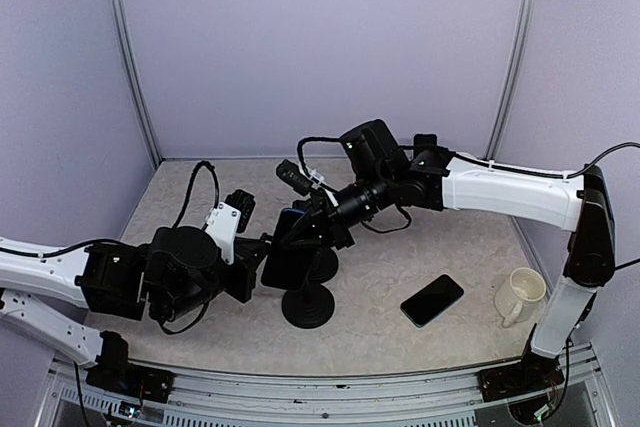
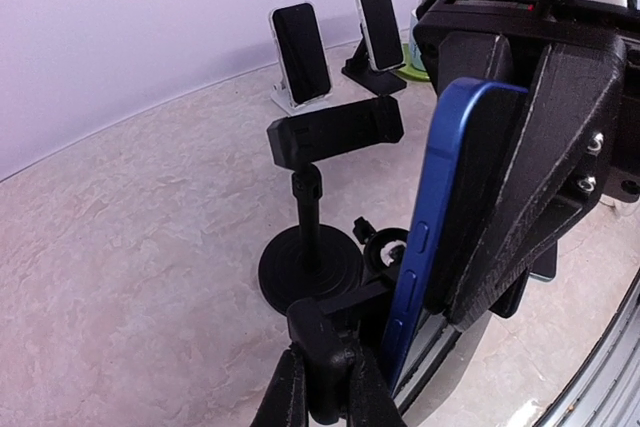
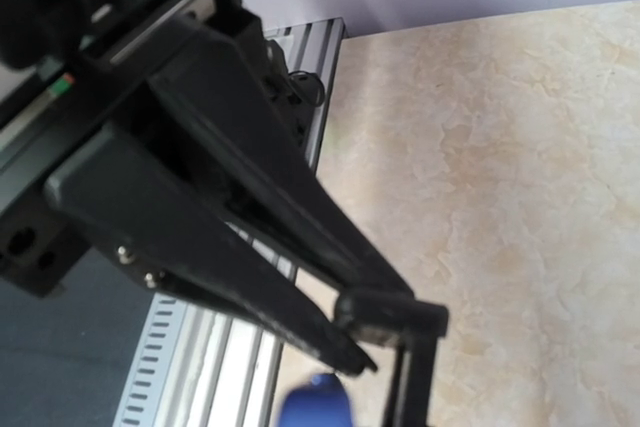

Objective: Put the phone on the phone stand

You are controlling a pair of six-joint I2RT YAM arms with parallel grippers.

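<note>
A blue-edged phone (image 2: 432, 197) sits upright at the front stand's holder above its round base (image 1: 308, 307). My right gripper (image 1: 305, 232) is shut on the phone's upper part; in the right wrist view the blue phone (image 3: 315, 407) is blurred below my left gripper's fingers. My left gripper (image 1: 262, 245) is at the phone's left, shut on a dark part of the stand (image 2: 320, 352); the exact contact is partly hidden. Behind stands a second black stand (image 2: 310, 217) with an empty holder.
A dark phone (image 1: 432, 299) lies flat at the right, beside a white mug (image 1: 520, 295). In the left wrist view, phones on stands (image 2: 300, 52) are at the back. The table's left part is clear.
</note>
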